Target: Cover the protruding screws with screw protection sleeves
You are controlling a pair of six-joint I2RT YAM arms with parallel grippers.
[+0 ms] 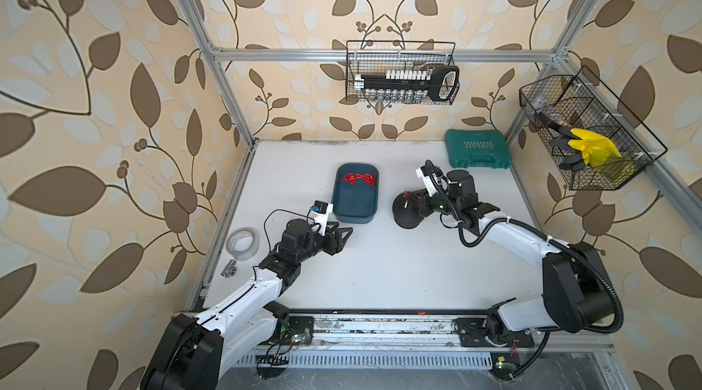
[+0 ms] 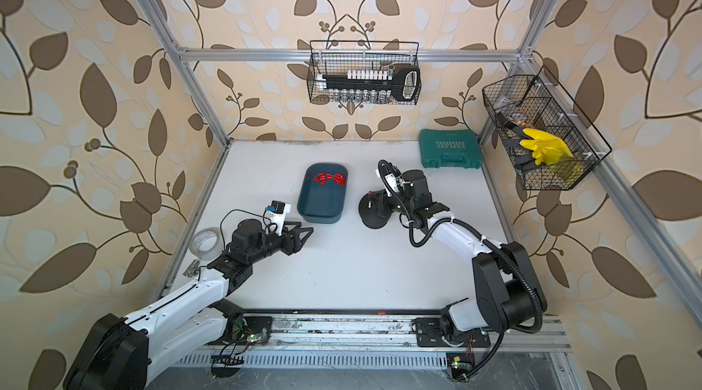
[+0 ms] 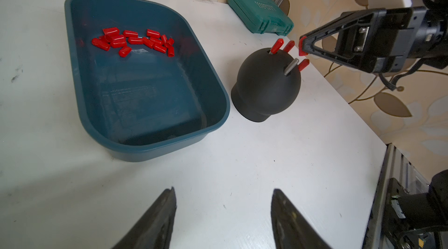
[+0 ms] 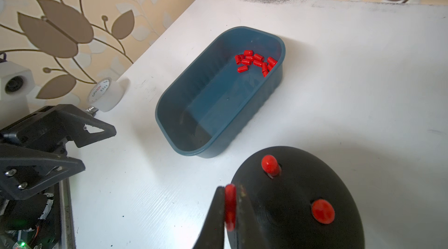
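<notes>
The black dome stands right of the blue tray. In the left wrist view red sleeves cover several of its screws, while a bare silver screw points up at the front. My right gripper is shut on a red sleeve just above the dome. My left gripper stands part open with nothing between its fingers, low over the table in front of the tray. Loose red sleeves lie in the back of the tray.
A green case sits at the back right corner. A tape roll and a small metal part lie at the left edge. Wire baskets hang on the back and right walls. The front middle of the table is clear.
</notes>
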